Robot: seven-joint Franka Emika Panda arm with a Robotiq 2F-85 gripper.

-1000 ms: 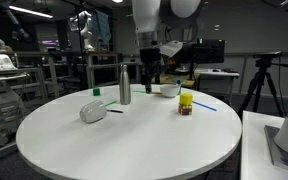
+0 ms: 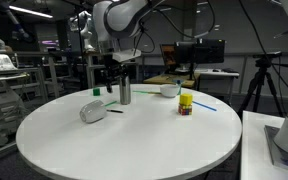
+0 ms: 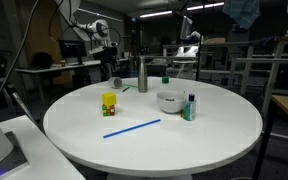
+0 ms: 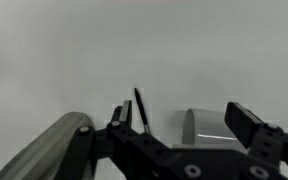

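Note:
My gripper looks straight down in the wrist view, its fingers wide apart with nothing gripped. Part of a grey mug [image 4: 212, 125] shows below and between the fingers. A thin black pen [image 4: 141, 108] lies left of it, and a metal bottle [image 4: 42, 150] fills the lower left corner. In exterior view 1 the gripper hangs above the table near the upright bottle [image 2: 125, 94]; the mug [image 2: 94, 112] lies on its side to the left, with the pen [image 2: 114, 111] close by.
The round white table [image 2: 134, 145] is clear at its front. A yellow block stack [image 2: 186, 104], a white bowl [image 3: 171, 101], a small bottle [image 3: 190, 108], a blue stick [image 3: 132, 128] and a green block [image 2: 96, 92] stand or lie around it.
My arm has swung left and farther back in exterior view 1, from near the bowl to beside the bottle. The objects on the table have not moved.

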